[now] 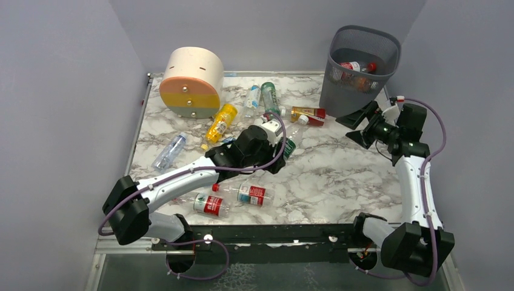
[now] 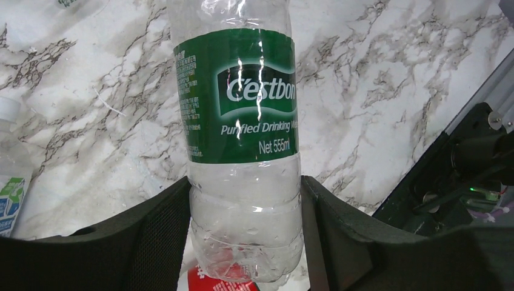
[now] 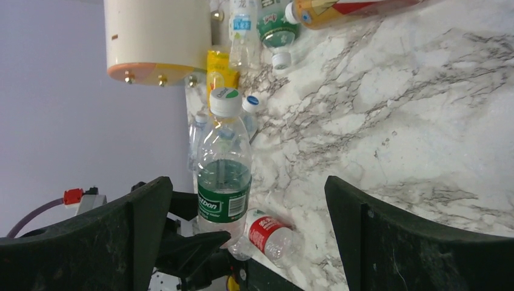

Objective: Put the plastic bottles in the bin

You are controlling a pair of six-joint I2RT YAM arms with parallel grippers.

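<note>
My left gripper [image 1: 275,159] is shut on a green-label Cestbon bottle, which stands tilted up off the table around the middle in the top view; its white cap shows in the right wrist view. My right gripper [image 1: 354,124] hangs open and empty at the right, beside the grey mesh bin [image 1: 336,91], which holds some bottles. On the table lie a yellow bottle [image 1: 221,121], clear bottle [image 1: 170,151], blue-label bottle [image 1: 251,102], green bottle [image 1: 270,97], red-gold bottle [image 1: 308,115] and two red-label bottles [image 1: 254,194].
A cream rounded cabinet [image 1: 188,73] stands at the back left. Walls enclose the table on the back and sides. The right middle of the marble tabletop [image 1: 339,176] is clear.
</note>
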